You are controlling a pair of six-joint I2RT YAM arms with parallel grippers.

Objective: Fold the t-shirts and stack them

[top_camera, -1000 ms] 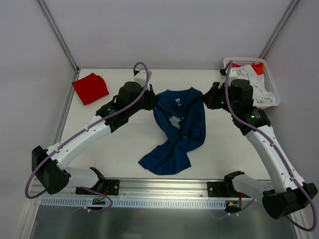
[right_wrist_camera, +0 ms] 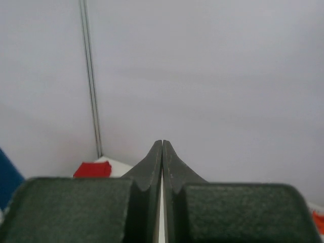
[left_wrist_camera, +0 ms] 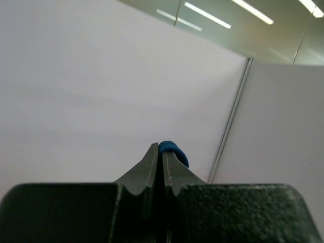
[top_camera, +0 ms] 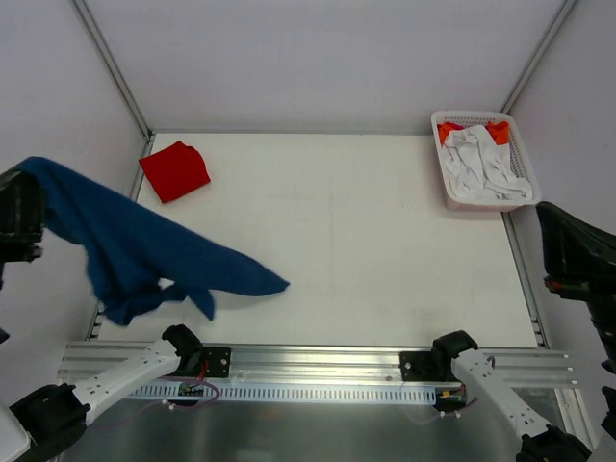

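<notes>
A dark blue t-shirt [top_camera: 159, 245] hangs stretched in the air at the left of the top view, its upper corner at my left gripper. In the left wrist view a bit of blue cloth [left_wrist_camera: 173, 149] shows at the tips of my left gripper, which is shut on it. My right gripper is shut with nothing between its fingers. It stands high at the right edge of the top view, apart from the shirt. On the table's back left lies a folded red t-shirt [top_camera: 175, 171].
At the back right stands a white basket [top_camera: 526, 164] holding white cloth [top_camera: 481, 166] and orange-red cloth [top_camera: 498, 132]. The middle and right of the white table [top_camera: 385, 250] are bare.
Both arms have risen and spread apart to the sides. The blue shirt, earlier held between both grippers, has left the right one and swung to the left with the left one.
</notes>
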